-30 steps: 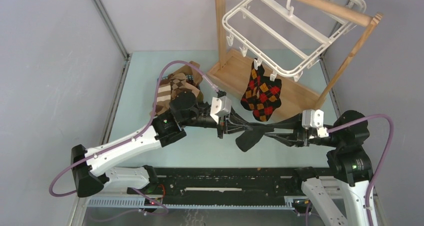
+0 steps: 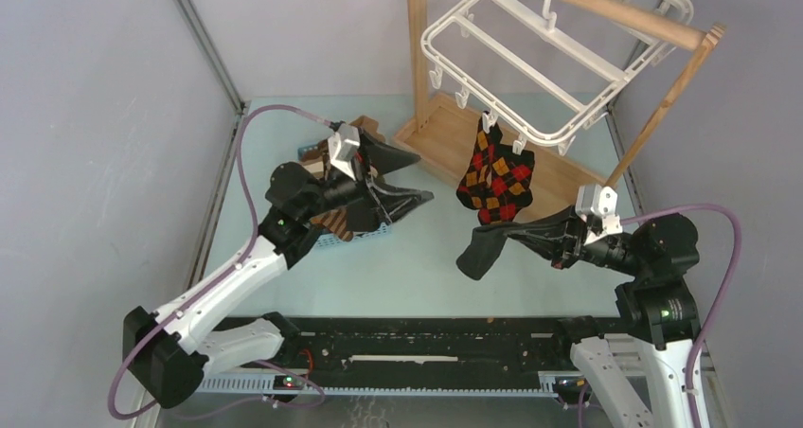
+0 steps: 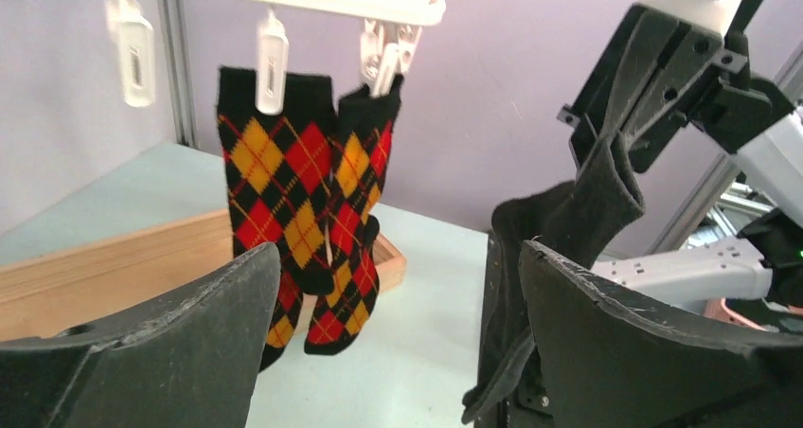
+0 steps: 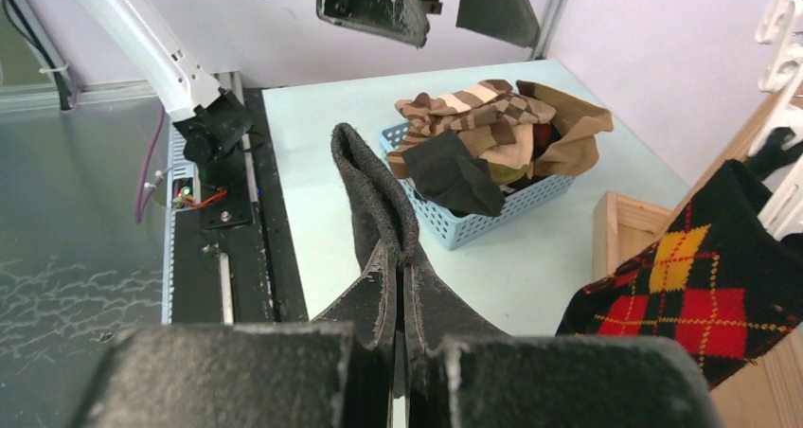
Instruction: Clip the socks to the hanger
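Observation:
A dark grey sock (image 2: 478, 253) (image 4: 374, 201) dangles from my right gripper (image 2: 507, 230), which is shut on it. My left gripper (image 2: 423, 177) stands open with nothing between its fingers, up and left of that sock in the top view. Red, yellow and black argyle socks (image 2: 494, 177) (image 3: 275, 172) hang from clips along the front edge of the white hanger (image 2: 502, 54); in the left wrist view two clips (image 3: 271, 68) sit at their tops.
A blue basket (image 4: 455, 227) of brown, tan and dark socks stands at the back left. The wooden stand (image 2: 653, 115) with its box base carries the hanger at the back right. The table's front middle (image 2: 388, 286) is clear.
My left gripper has moved away from the dark sock, back toward the upper left, and stands open. The sock remains in my right gripper, which has shifted slightly.

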